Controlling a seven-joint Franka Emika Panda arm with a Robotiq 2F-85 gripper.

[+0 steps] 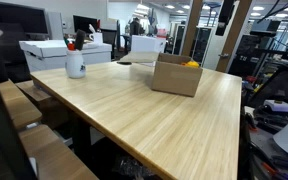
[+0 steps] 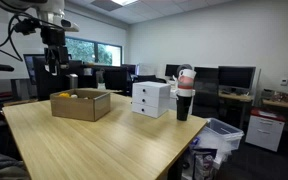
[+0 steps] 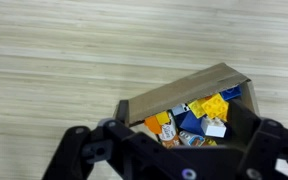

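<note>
A cardboard box stands open-topped on the wooden table, and it also shows as a brown box in the other exterior view. Seen from above, it holds several colored blocks, among them a yellow block, a blue block and a white block. My gripper hangs above the box, its two fingers wide apart, with no object held between them. The near part of the box is hidden behind the gripper body in the wrist view.
A white drawer unit stands at the table's edge, with a dark container holding a white-and-pink item near it. A white canister is at the far left in the first exterior view. Much of the tabletop is bare.
</note>
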